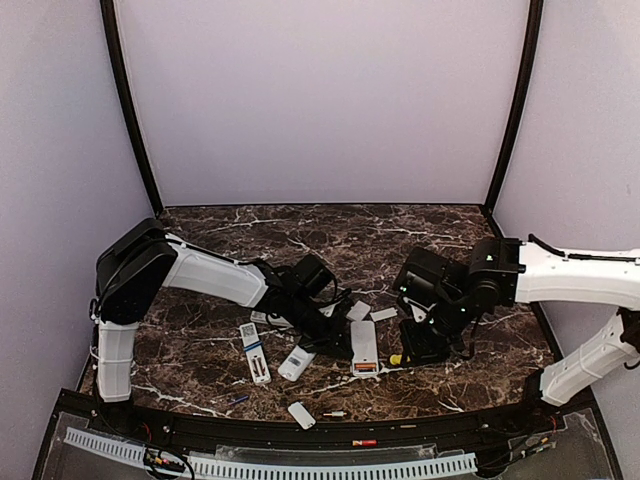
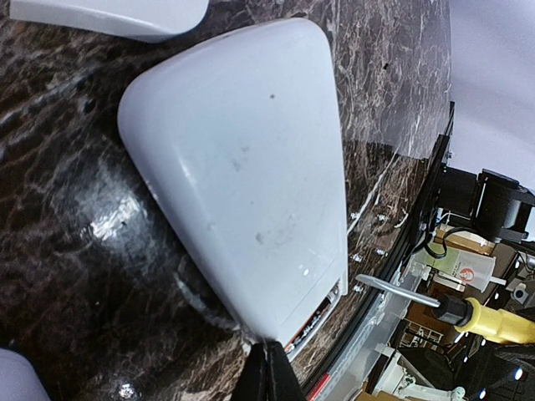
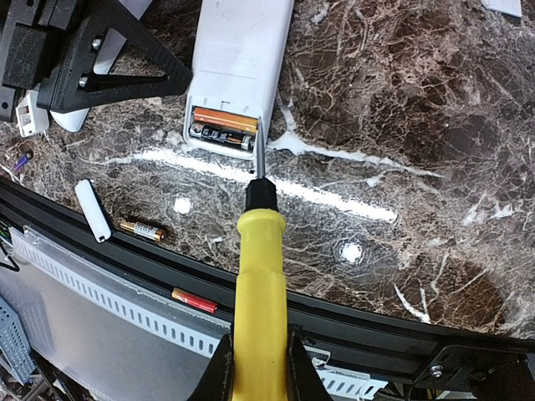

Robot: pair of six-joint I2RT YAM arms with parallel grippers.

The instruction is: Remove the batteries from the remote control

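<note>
A white remote point(image 1: 363, 342) lies face down with its battery bay open at the near end, holding an orange battery point(image 3: 224, 117) and a black battery point(image 3: 219, 137). My left gripper is shut at the remote's side near the bay, nothing visible between its fingers. My right gripper is shut on a yellow screwdriver point(image 3: 260, 301), whose metal tip reaches the right end of the bay in the right wrist view.
Other remotes point(image 1: 254, 352) point(image 1: 297, 362) lie to the left. A white cover point(image 3: 92, 209), a loose battery point(image 3: 142, 230) and a red battery point(image 3: 194, 299) are near the front edge. The table's back is clear.
</note>
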